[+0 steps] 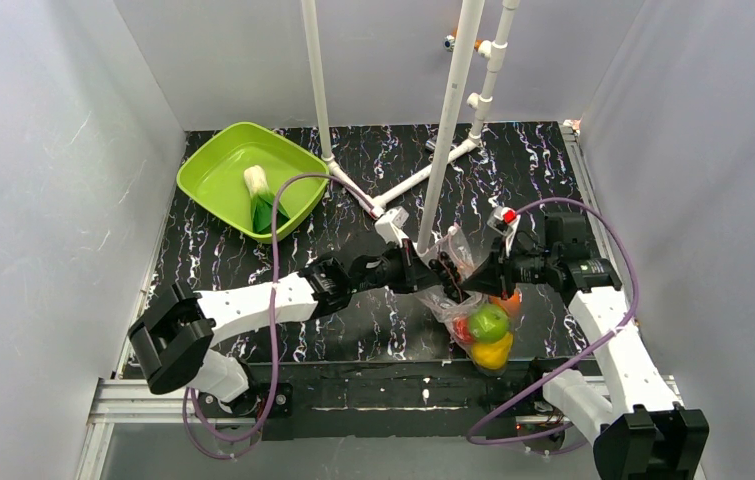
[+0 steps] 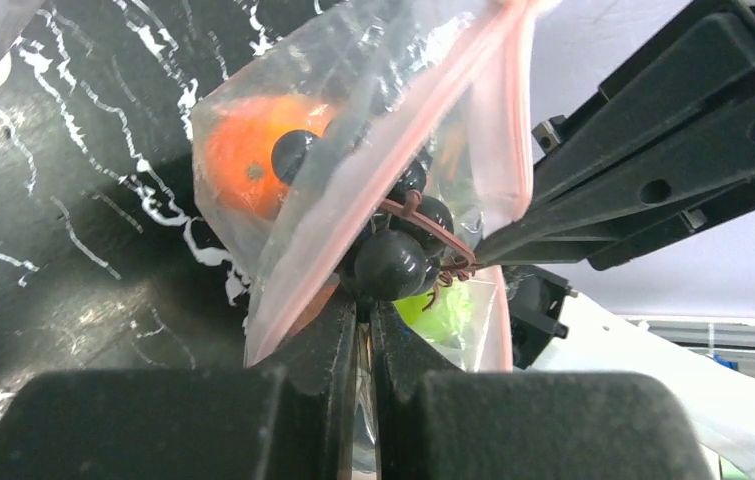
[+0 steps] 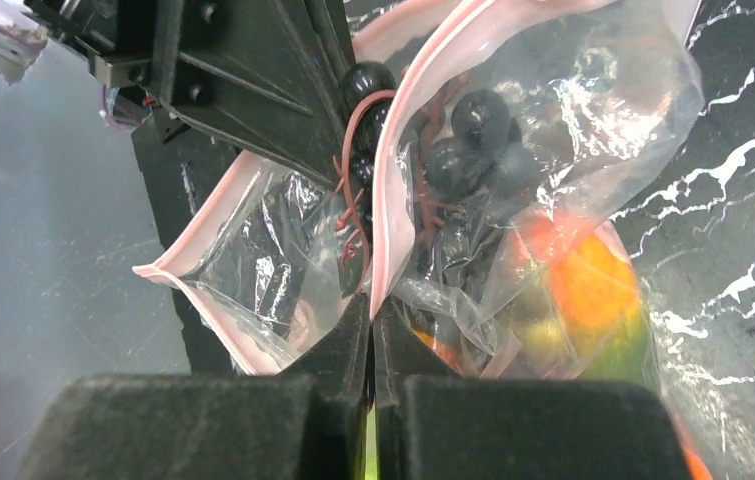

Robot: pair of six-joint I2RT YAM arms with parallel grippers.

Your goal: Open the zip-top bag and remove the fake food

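The clear zip top bag (image 1: pixel 450 244) stands between my two grippers with its mouth spread apart. My left gripper (image 1: pixel 435 277) is shut on the dark grapes (image 2: pixel 390 265), bunched at its fingertips in the bag's opening; brown stems show among them. Pinched in my right gripper is the bag's pink rim (image 3: pixel 385 215), and its fingers are shut. Deeper in the bag lie an orange piece (image 2: pixel 258 150), a green piece (image 1: pixel 488 323), a yellow piece (image 1: pixel 492 351) and a red piece (image 1: pixel 462 329). Plastic partly veils these.
At the back left sits a green tub (image 1: pixel 215 180) with a leek-like toy (image 1: pixel 260 198) in it. White pipes (image 1: pixel 443 150) rise behind the bag. Bare marble table (image 1: pixel 373 330) lies in front of the left arm.
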